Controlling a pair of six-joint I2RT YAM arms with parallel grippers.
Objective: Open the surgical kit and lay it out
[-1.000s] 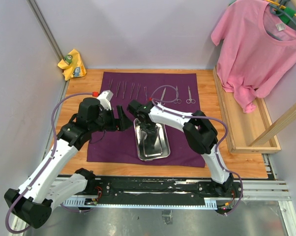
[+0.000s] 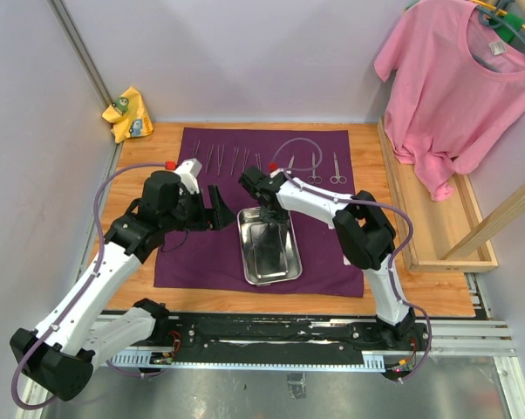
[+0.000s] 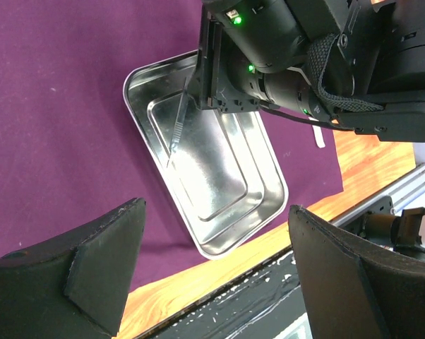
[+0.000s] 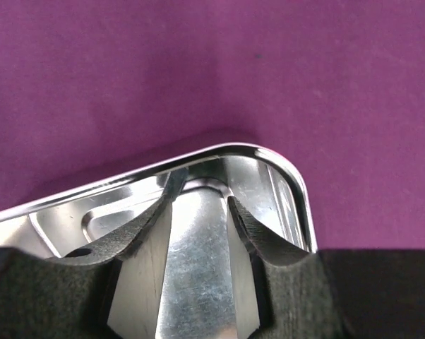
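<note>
A metal tray (image 2: 271, 271) lies on the purple cloth (image 2: 323, 262), with a thin steel instrument (image 3: 177, 124) inside it. A row of instruments, including tweezers (image 2: 220, 161) and scissors (image 2: 337, 175), lies along the cloth's back. My left gripper (image 2: 217, 209) hangs open left of the tray; its fingertips show wide apart in the left wrist view (image 3: 212, 244). My right gripper is over the tray's far end, fingers apart; whether the instrument is between them is not clear.
A wooden rack (image 2: 472, 266) with a pink shirt (image 2: 450, 96) stands at the right. A yellow bag (image 2: 132, 118) sits at the back left. The cloth left of the tray is clear.
The right arm has shifted a little to the right over the tray. The left arm looks unchanged.
</note>
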